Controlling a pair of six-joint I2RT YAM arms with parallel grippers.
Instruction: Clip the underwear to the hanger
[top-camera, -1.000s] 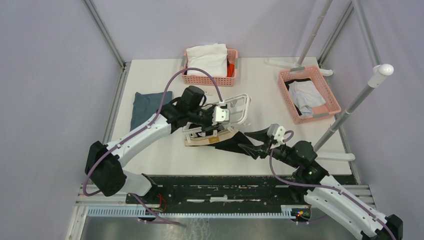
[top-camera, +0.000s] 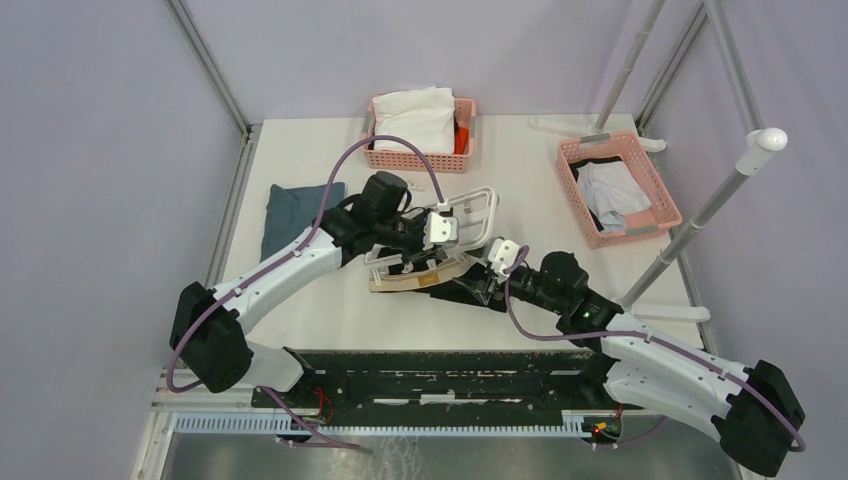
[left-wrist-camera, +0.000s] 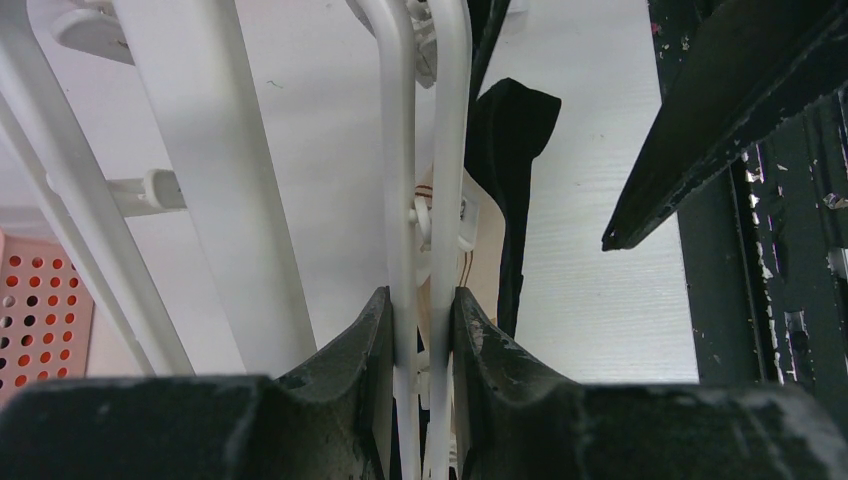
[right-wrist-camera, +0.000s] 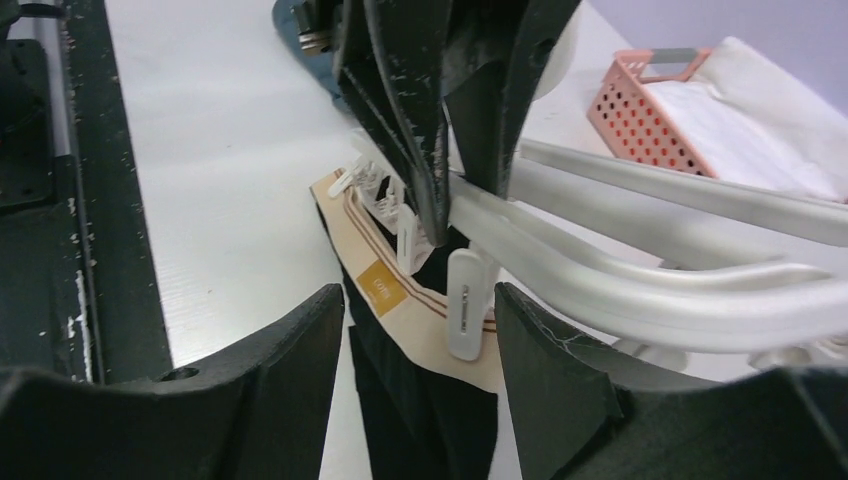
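Note:
The white plastic clip hanger (top-camera: 478, 215) lies over the underwear (top-camera: 455, 295), black with a beige band, on the table. My left gripper is shut on the hanger's white bars, seen close in the left wrist view. My right gripper stands open beside the waistband, with a white clip (right-wrist-camera: 465, 305) at the band in front of its fingers. Other white clips along the band are partly hidden by the left gripper's dark fingers in the right wrist view.
A pink basket (top-camera: 420, 160) with white cloth stands at the back, another (top-camera: 640, 228) at the right beside a metal pole rack (top-camera: 700, 225). A folded blue-grey cloth (top-camera: 287, 215) lies at the left. The front table strip is clear.
My right arm has moved up and to the left, toward the hanger and waistband. The left arm and hanger look unchanged.

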